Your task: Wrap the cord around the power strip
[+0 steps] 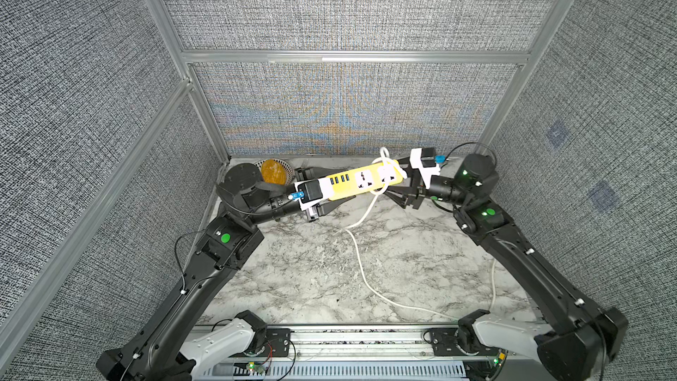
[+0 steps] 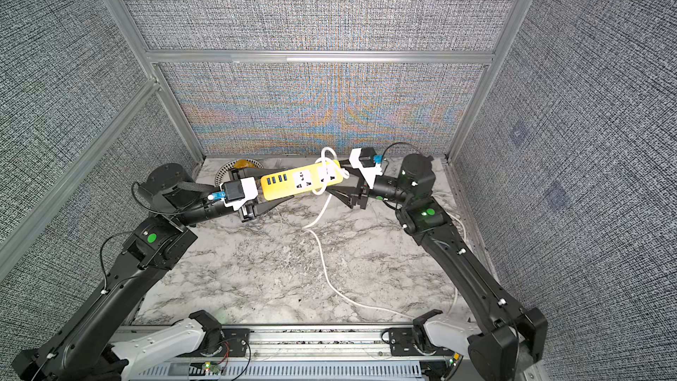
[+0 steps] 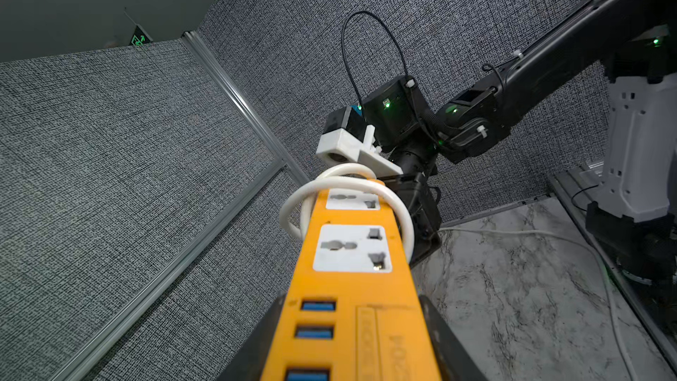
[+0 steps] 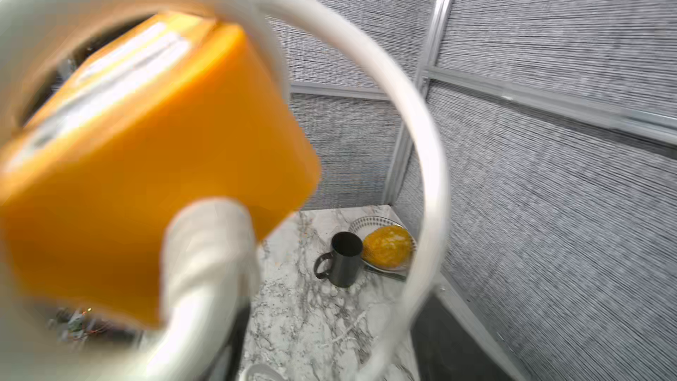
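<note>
The yellow power strip is up off the table between my two arms, white sockets facing up. My left gripper is shut on its USB end, one finger along each side. White cord loops loosely around the socket end, then trails down to the table. At that end my right gripper stands open, its fingers apart. Close to the right wrist camera, the strip's yellow end, its cord outlet and a wide cord loop fill much of the view; whether the fingers touch the cord cannot be seen.
A dark mug stands at the back left beside a basket holding an orange-yellow item. Trailing cord crosses the table towards the front right. The middle of the marble table is otherwise bare.
</note>
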